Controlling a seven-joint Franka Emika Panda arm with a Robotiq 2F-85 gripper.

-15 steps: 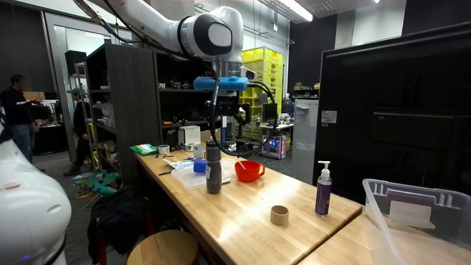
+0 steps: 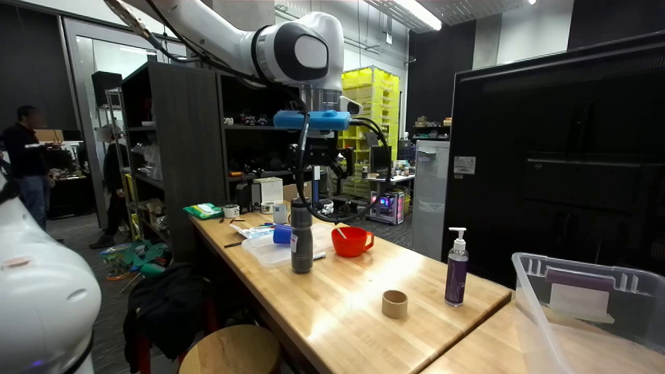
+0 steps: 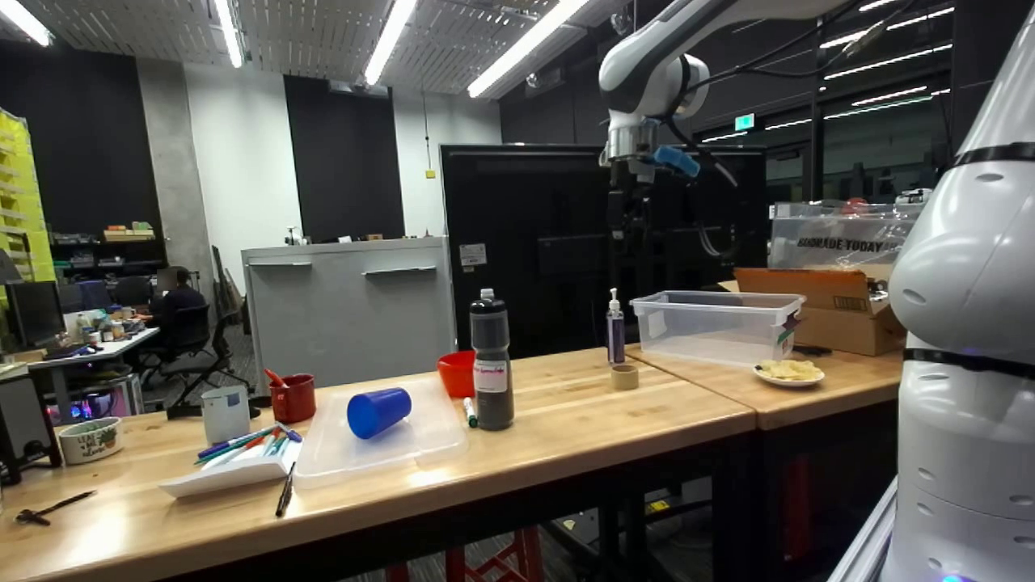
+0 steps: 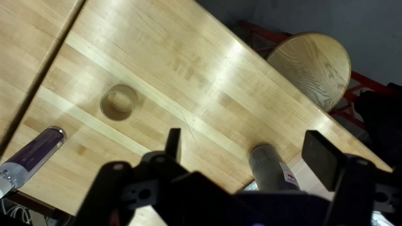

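My gripper is open high above the table, its two fingers wide apart and nothing between them. In exterior view 2 the gripper (image 3: 623, 231) hangs over the back of the table, pointing down. A dark grey bottle (image 2: 302, 243) stands upright; in the wrist view the bottle (image 4: 269, 169) shows below, nearer the right finger. A cardboard-coloured tape roll (image 4: 119, 102) rests on bare wood, with a purple pump bottle (image 2: 456, 271) standing near it. Behind the grey bottle are a red cup (image 2: 350, 242) and a blue cup (image 3: 379, 413), the latter lying on its side on a translucent lid (image 3: 325, 464).
A clear bin (image 3: 718, 330) and a plate of yellowish pieces (image 3: 788, 374) occupy the adjoining table. Pens (image 3: 242, 444), a red mug (image 3: 293, 398) and a white mug (image 3: 225, 415) crowd the other end. Open wood surrounds the tape roll. A stool (image 4: 312, 69) stands beside the table.
The arm sits almost exactly where it was, perhaps very slightly lower. Table objects have not moved; a person in the background has shifted.
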